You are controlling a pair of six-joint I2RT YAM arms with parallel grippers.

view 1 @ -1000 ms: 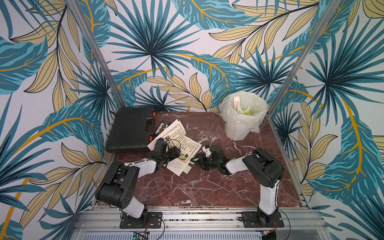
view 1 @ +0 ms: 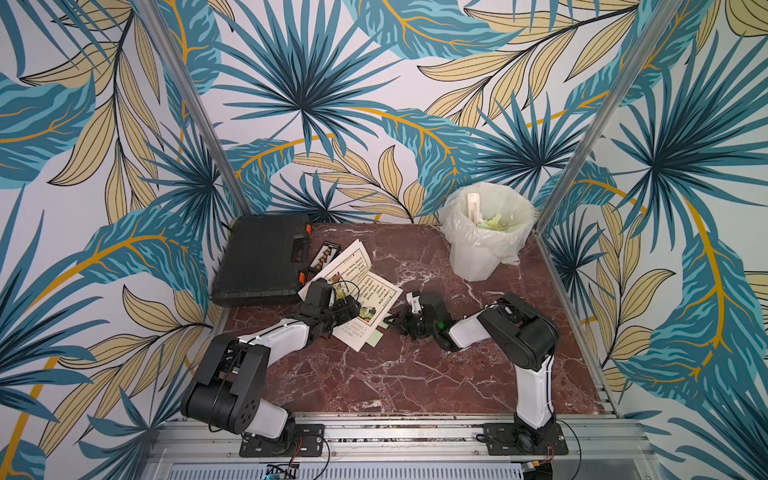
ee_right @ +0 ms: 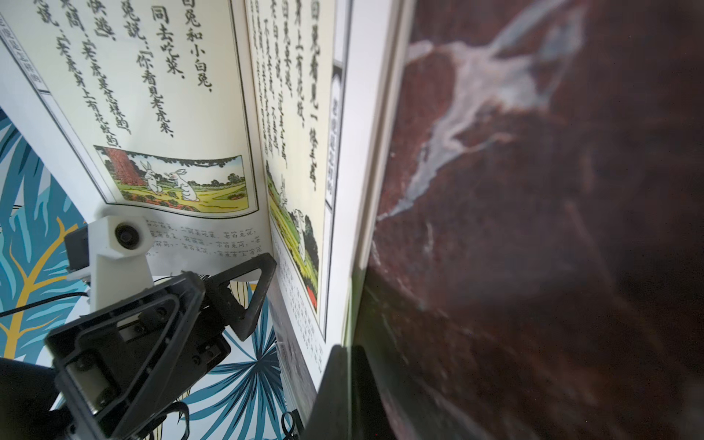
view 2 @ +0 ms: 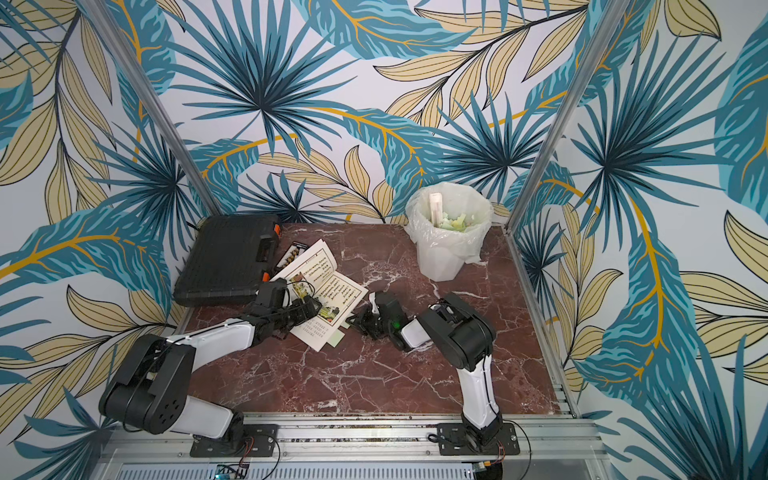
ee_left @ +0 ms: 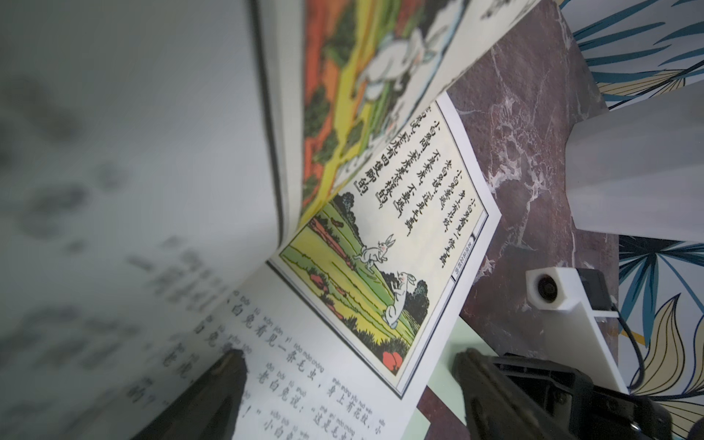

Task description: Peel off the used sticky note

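Note:
An open illustrated book (view 1: 361,314) lies on the table, a page lifted in the left wrist view. Two pale green sticky notes stick out from its lower right edge. My left gripper is over the book, its fingers apart with the page beneath them. My right gripper is shut at the book's right edge, on one of the sticky notes. How much of the note lies between the fingers is hard to tell.
A black case (view 1: 257,257) lies at the back left, with a small item (view 1: 324,256) beside it. A bin with a plastic bag (view 1: 484,248) stands at the back right. The table's front (view 1: 400,384) is clear.
My left arm has shifted slightly, its elbow toward the front left and its gripper still over the book. My right arm has barely moved.

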